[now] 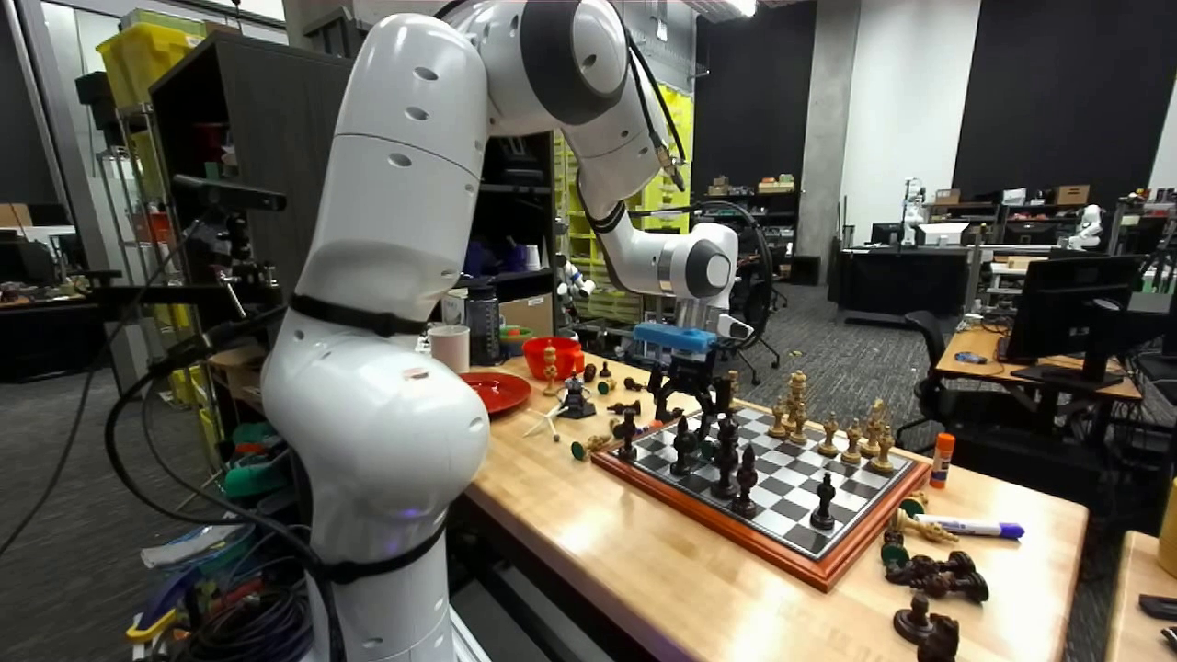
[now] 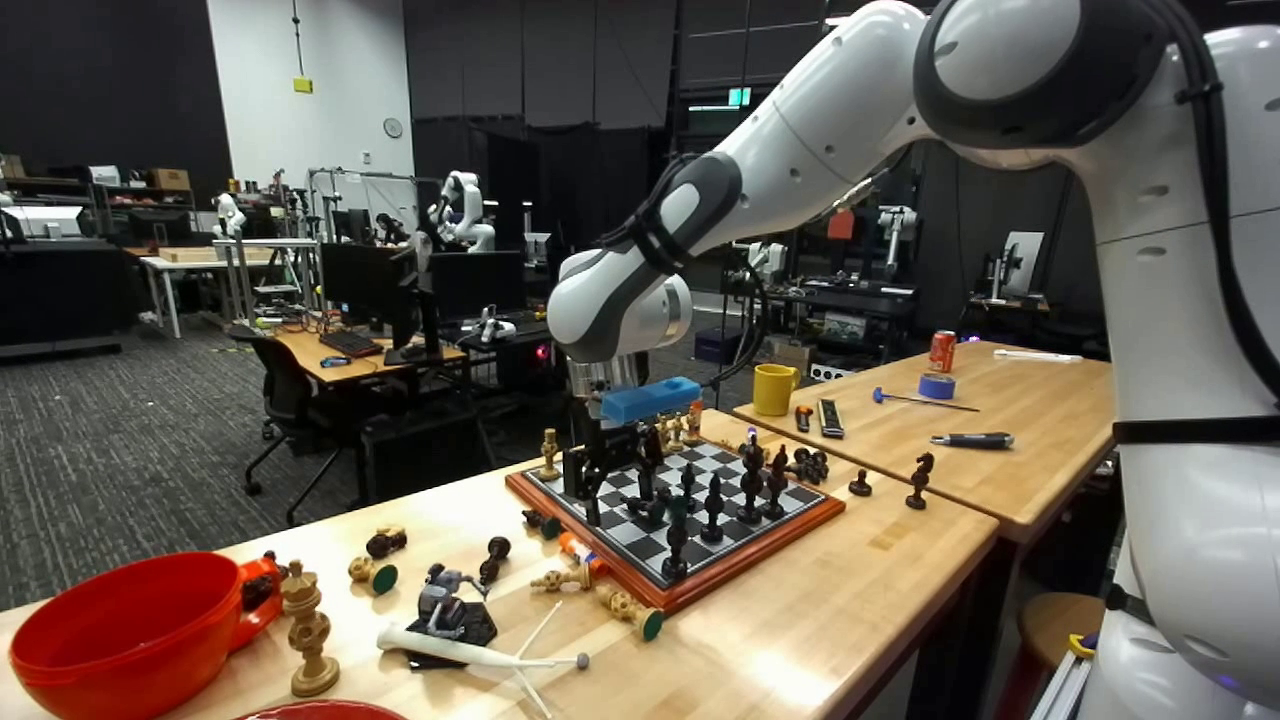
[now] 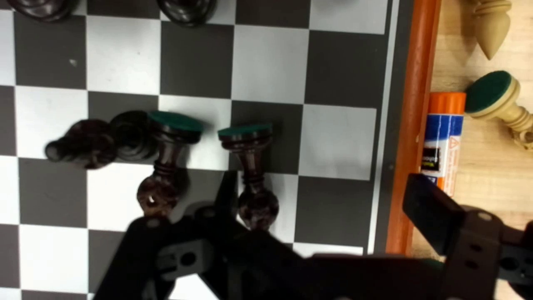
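Note:
My gripper is open low over the chessboard (image 3: pixel 270 60), its fingers spread wide in the wrist view. Just inside the left finger lies a dark chess piece (image 3: pixel 252 162), tipped over with its green base toward the top of the view. Its head end is partly hidden by the gripper. Another dark piece (image 3: pixel 167 165) lies toppled outside that finger, on the left. The right finger (image 3: pixel 424 205) is over the board's wooden rim, near a glue stick (image 3: pixel 443 140). In exterior view 2, the gripper (image 2: pixel 618 490) is at the board's near-left side.
Dark pieces stand on the board, among them one (image 1: pixel 745 484) near its front edge; light pieces (image 1: pixel 797 403) stand at the far side. Fallen pieces, a small robot figure (image 2: pixel 446 604) and a red bowl (image 2: pixel 132 624) are beside the board. Front table space is clear.

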